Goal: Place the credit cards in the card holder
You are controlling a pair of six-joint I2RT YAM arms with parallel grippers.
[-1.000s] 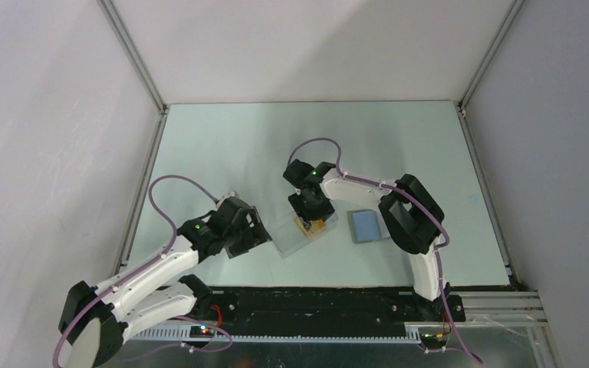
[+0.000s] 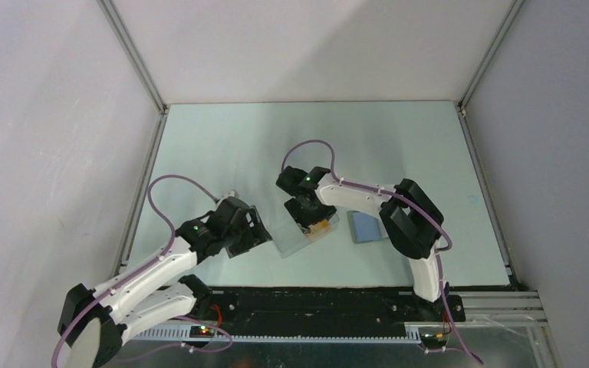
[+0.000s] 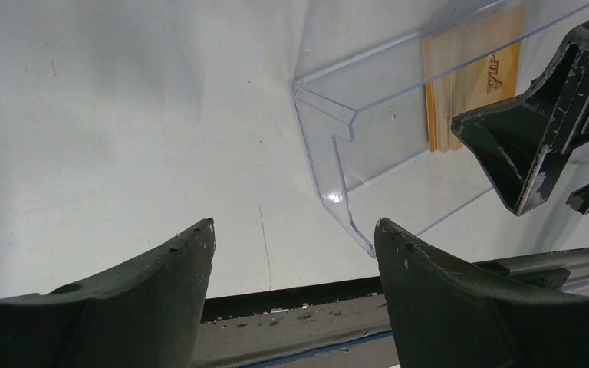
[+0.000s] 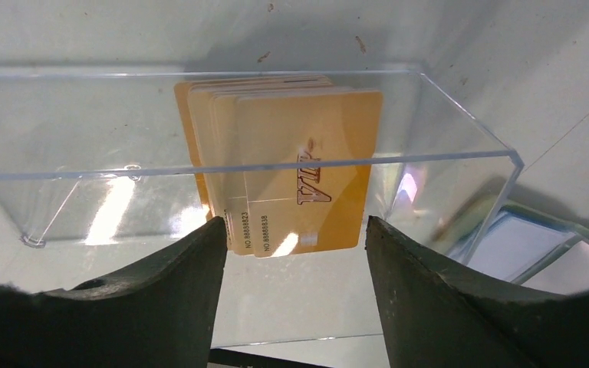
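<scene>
Several orange-gold cards (image 4: 314,192) lie in an overlapping stack inside a clear plastic box (image 4: 445,157). Over the box, my right gripper stands open, its fingertips either side of the stack in the right wrist view and nothing gripped. From the left wrist view, the same cards (image 3: 498,77) show behind the clear wall, with a right gripper finger (image 3: 533,146) near them. My left gripper is apart and empty left of the box. A blue-and-grey card holder (image 2: 366,227) rests on the table right of the box; its near corner (image 4: 521,249) shows in the right wrist view.
The clear box's raised walls (image 3: 337,169) surround the cards, and its left end lies close to my left gripper. The table's dark front edge (image 2: 307,299) runs below. The back of the table (image 2: 314,123) is free.
My right gripper has shifted slightly left and toward the front, over the cards in the box. The left arm, box and card holder look unmoved.
</scene>
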